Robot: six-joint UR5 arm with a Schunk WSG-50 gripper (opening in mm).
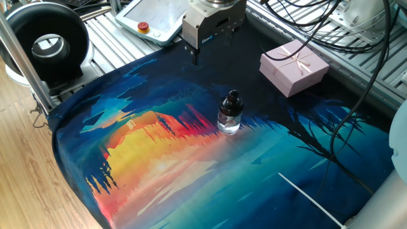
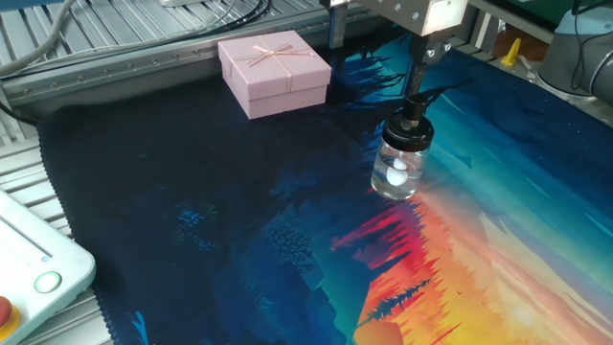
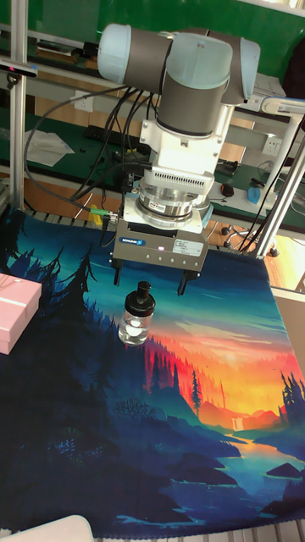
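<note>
A small clear glass bottle with a black dropper-style top (image 1: pixel 229 114) stands upright on the printed cloth. White patches show through its glass (image 2: pixel 397 173) in the second exterior view. My gripper (image 3: pixel 151 280) hangs above the cloth, its two fingers wide apart and nothing between them. In the first exterior view the gripper (image 1: pixel 212 54) appears up and away from the bottle, not touching it. One finger (image 2: pixel 417 72) overlaps the bottle's top in the second exterior view, but the other views show a gap between them.
A pink gift box with a ribbon bow (image 1: pixel 294 67) rests on the cloth's dark part. A teach pendant with a red button (image 1: pixel 152 19) lies beyond the cloth's edge. Black cables (image 1: pixel 375 76) run along the right side. Much of the colourful cloth (image 1: pixel 159 184) is bare.
</note>
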